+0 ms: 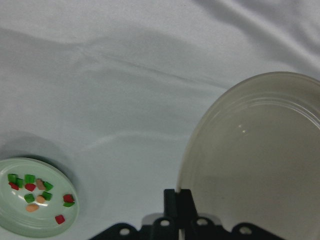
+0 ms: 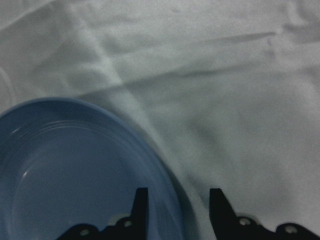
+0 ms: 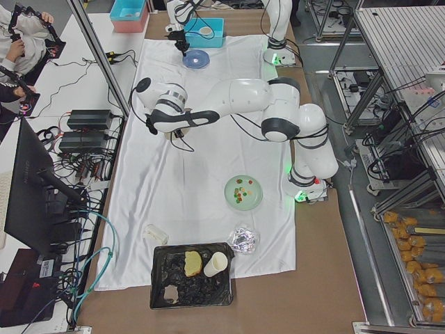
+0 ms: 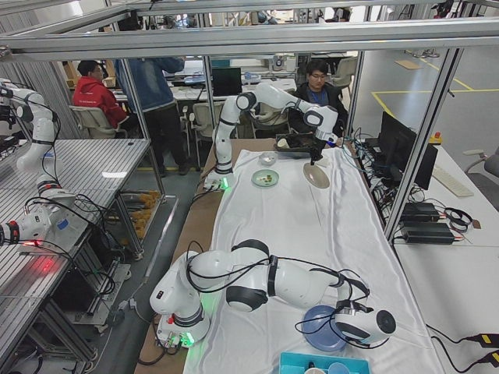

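Observation:
My left gripper is shut on the rim of a beige plate (image 1: 250, 160), which in the camera right view (image 4: 316, 175) hangs tilted over the white cloth; in the camera left view it is mostly hidden behind the arm. A green plate (image 3: 243, 193) with small red, green and tan pieces sits below and right of it in that view. My right gripper is open, its fingers either side of the rim of a blue plate (image 2: 85, 165) at the far end of the cloth.
A black tray (image 3: 191, 289) with a cup and a yellow item stands at the near end, beside a crinkled silver item (image 3: 243, 239) and a pale object (image 3: 155, 233). A blue bin (image 3: 204, 31) stands behind the blue plate. The middle of the cloth is fairly clear.

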